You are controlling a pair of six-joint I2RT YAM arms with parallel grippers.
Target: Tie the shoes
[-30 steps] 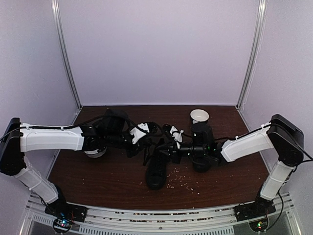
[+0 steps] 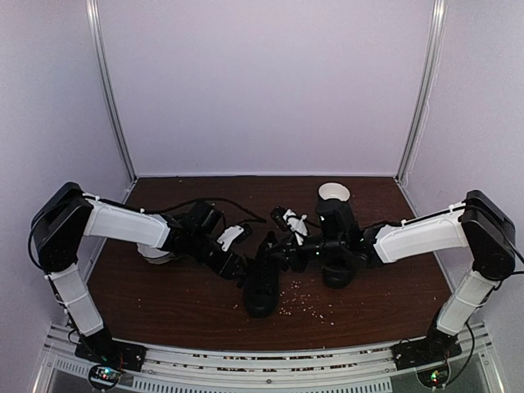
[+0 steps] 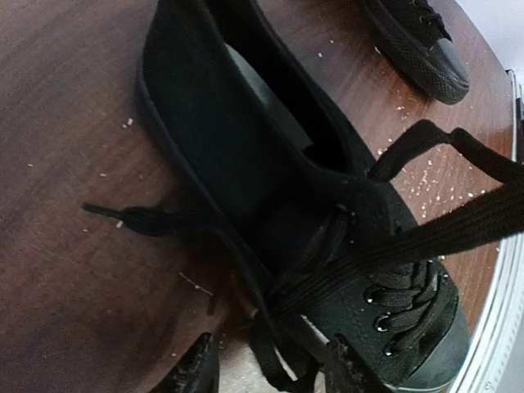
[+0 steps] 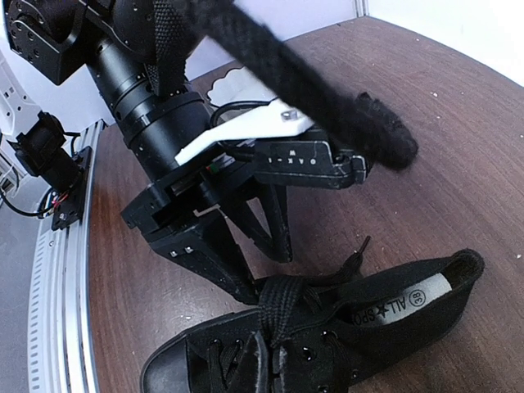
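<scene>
A black low-top shoe [image 2: 260, 291] lies mid-table, toe toward the front, with loose laces [image 3: 442, 225] over its tongue and side. My left gripper is low at the shoe's side by the lace crossing, its fingers part open around a lace loop [image 3: 274, 356]; whether it touches the lace is unclear. My right gripper is shut over the lacing, where a lace rises at its fingertips; whether it pinches that lace is hard to tell. A second black shoe [image 3: 413, 57] stands to the right, partly under the right arm.
A white round container [image 2: 334, 191] stands at the back right, another [image 2: 154, 254] at the left behind the left arm. Small pale bits are scattered right of the shoe. The front and back-centre of the table are mostly clear.
My left gripper has moved down and toward the front, to the shoe's side, after drawing back leftward earlier. My right gripper has stayed about where it was.
</scene>
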